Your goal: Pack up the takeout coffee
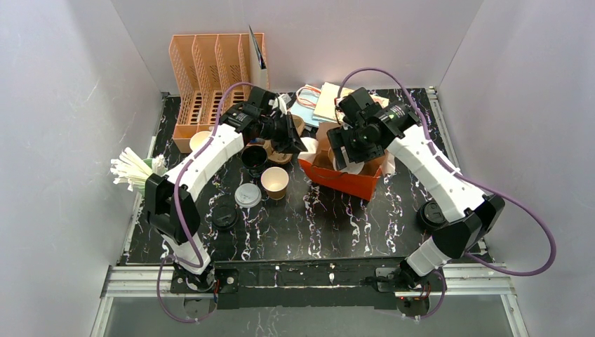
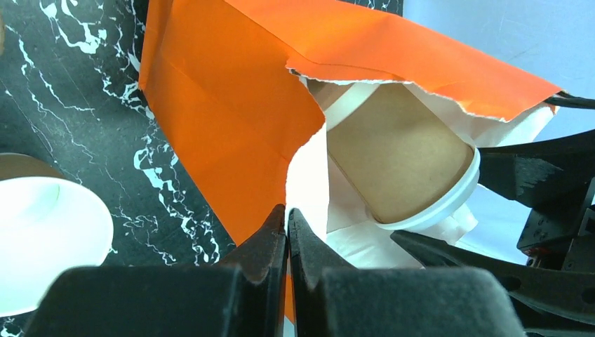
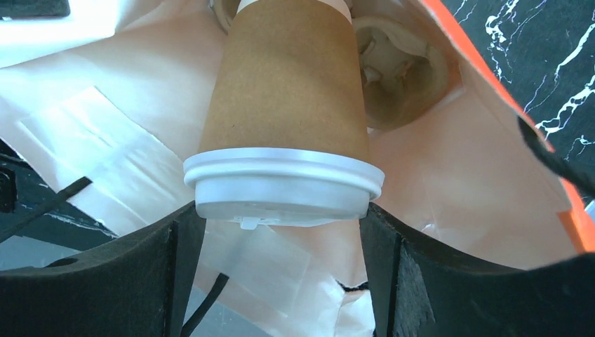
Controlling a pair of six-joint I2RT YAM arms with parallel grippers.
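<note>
An orange paper bag (image 1: 340, 182) with a white lining stands at centre right, its near edge torn in the left wrist view (image 2: 210, 112). My left gripper is shut at the bag's edge, with white lining behind its tips; whether paper is between them is hard to tell. Inside the bag lies a brown cup with a white lid (image 3: 281, 182), tipped on its side, beside a cardboard carrier (image 3: 407, 77). My right gripper is open around the lid, its fingers at either side.
An empty cup (image 1: 274, 179), white lid (image 1: 248, 194) and black lids (image 1: 224, 216) stand left of the bag. Behind are a divider rack (image 1: 193, 63) and stacked bags (image 1: 326, 98); straws (image 1: 130, 161) are at far left. The front middle is clear.
</note>
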